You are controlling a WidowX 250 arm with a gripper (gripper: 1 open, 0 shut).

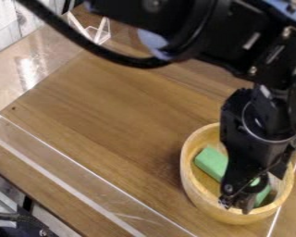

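My black gripper (247, 192) reaches down from the upper right into a pale wooden bowl (198, 185) at the lower right, its fingertips low inside the bowl. A green block (213, 162) lies in the bowl, partly hidden behind the gripper. The gripper is open; whether its fingers touch the block is hard to tell.
The wooden table (95, 116) has free room left of the bowl, bordered by clear plastic strips along the lower left and upper left. A white panel stands at the top left. A dark cable arcs across the top, and dark hardware shows at the bottom left.
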